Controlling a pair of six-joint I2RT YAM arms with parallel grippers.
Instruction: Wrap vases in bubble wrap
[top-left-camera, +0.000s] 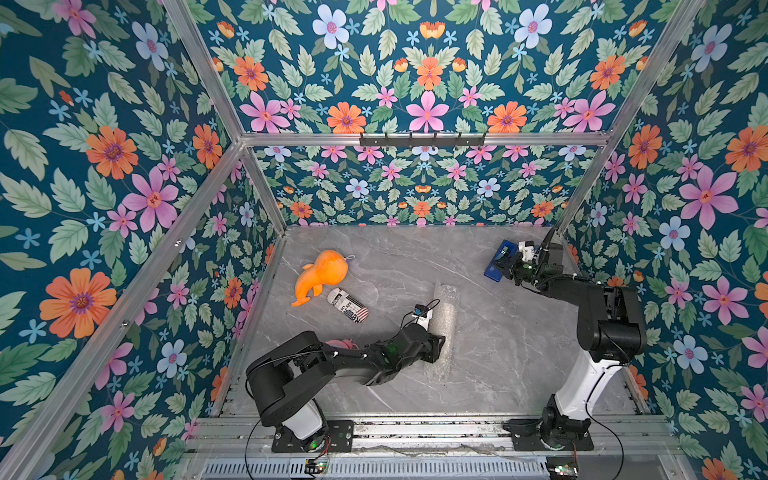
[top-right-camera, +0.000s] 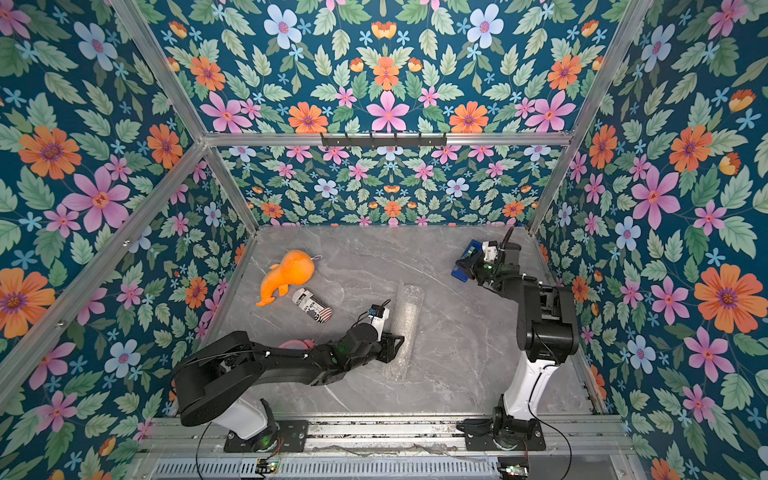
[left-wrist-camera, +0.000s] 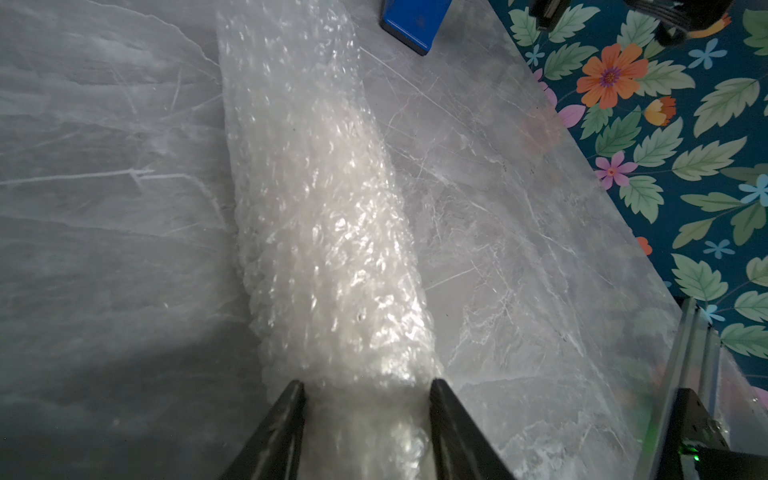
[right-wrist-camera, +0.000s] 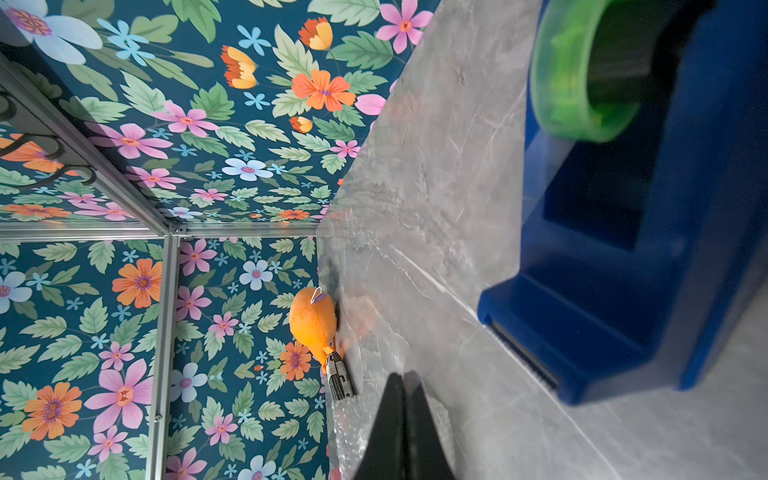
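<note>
A long roll of bubble wrap (left-wrist-camera: 328, 208) lies on the table. My left gripper is shut on its near part, one finger against each side. Whether a vase is inside cannot be made out. The blue tape dispenser (right-wrist-camera: 608, 304) stands at the back right, holding a green tape roll (right-wrist-camera: 568, 80). Beside it, my right gripper has its fingers together and nothing between them. The tape's clear strip stays on the dispenser's side, outside those fingers. A pink object (top-left-camera: 341, 344) is mostly hidden behind the left arm.
An orange plush toy (top-left-camera: 321, 274) and a black-and-white can (top-left-camera: 348, 305) lie to the left of the wrap. Bare grey table (top-left-camera: 512, 344) stretches between the wrap and the right arm. Patterned walls enclose the back and sides.
</note>
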